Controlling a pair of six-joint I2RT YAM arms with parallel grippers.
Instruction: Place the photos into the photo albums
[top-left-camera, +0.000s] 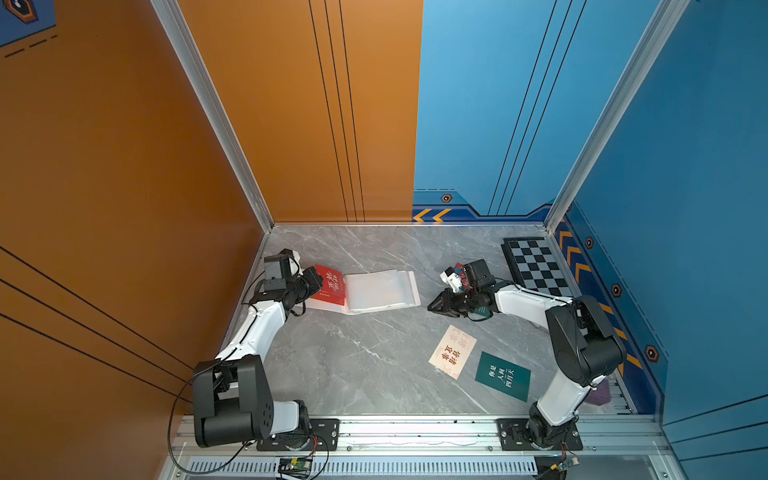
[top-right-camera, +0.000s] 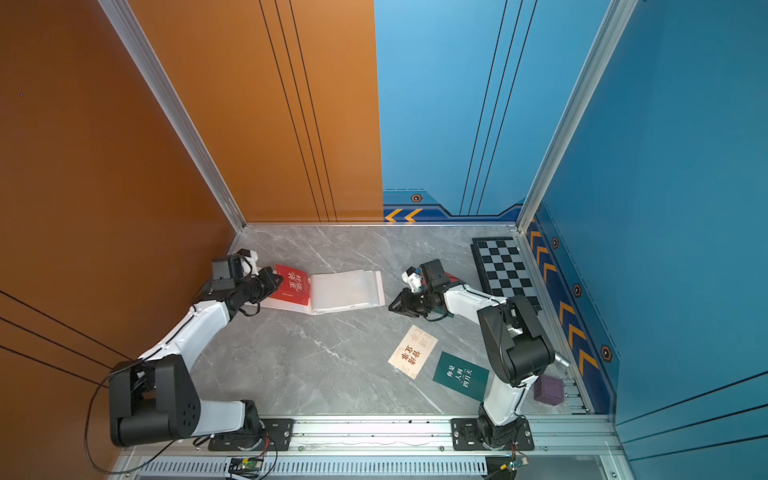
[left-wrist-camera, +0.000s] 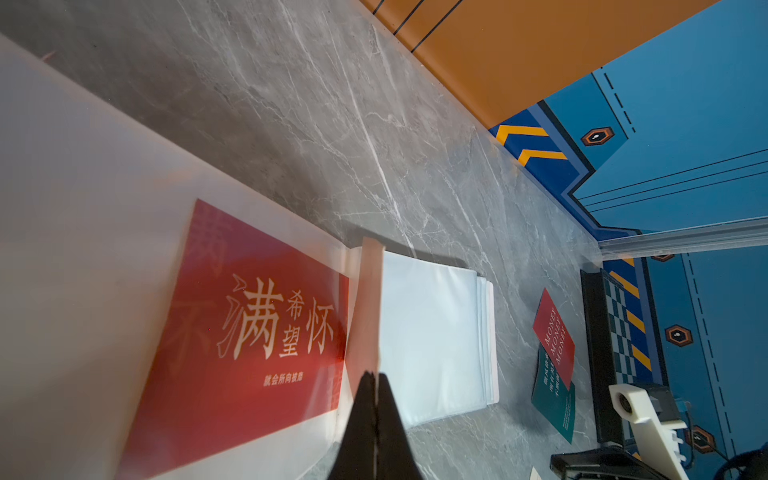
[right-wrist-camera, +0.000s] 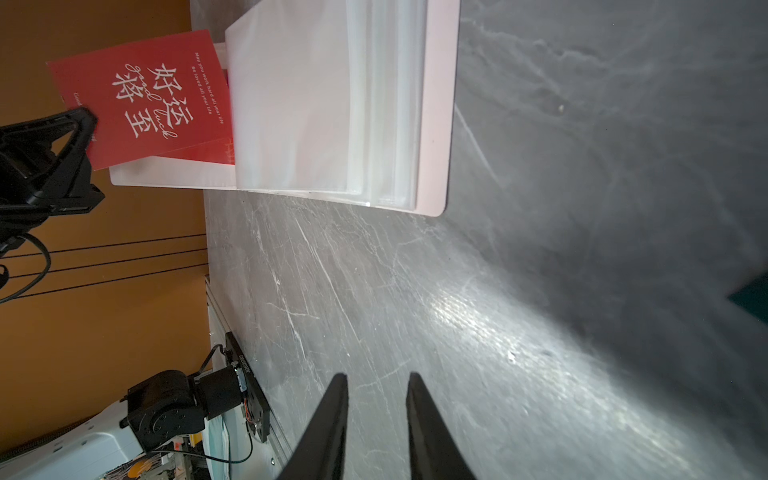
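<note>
The album (top-left-camera: 372, 292) lies open at the middle-left, with clear sleeves on its right half. Over its left part, a red card (top-right-camera: 289, 284) is at my left gripper, which is shut; in the left wrist view a red card (left-wrist-camera: 248, 344) shows under a translucent page. The right wrist view shows a red card (right-wrist-camera: 148, 100) tilted at the left gripper. My right gripper hovers right of the album, part open, nothing between its fingers. A cream card (top-left-camera: 452, 352) and green card (top-left-camera: 502, 376) lie in front; red (left-wrist-camera: 552, 328) and green (left-wrist-camera: 552, 400) cards lie behind the right arm.
A checkered board (top-left-camera: 534, 260) stands at the back right. A purple block (top-right-camera: 549, 389) sits at the front right corner. Bare table (top-left-camera: 352, 360) spreads in front of the album and behind it.
</note>
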